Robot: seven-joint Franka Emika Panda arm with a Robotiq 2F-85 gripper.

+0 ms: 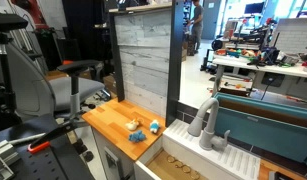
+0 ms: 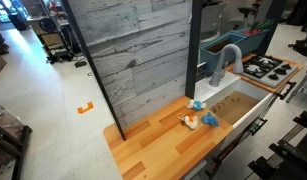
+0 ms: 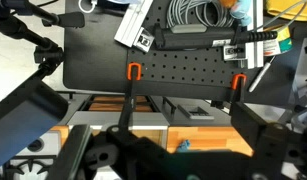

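Observation:
In the wrist view my gripper has its two orange-edged fingers spread wide, and nothing shows between them but a dark work surface. Three small toy-like things rest on the wooden counter: a blue one, a pale one with yellow or orange parts, and a blue-and-white one. They stand apart from my gripper. Part of a blue thing shows low in the wrist view.
A white sink unit with a pale faucet adjoins the counter. A grey plank panel rises behind the counter. Coiled cable and metal tools crowd the dark surface's far edge. Open floor lies to the left.

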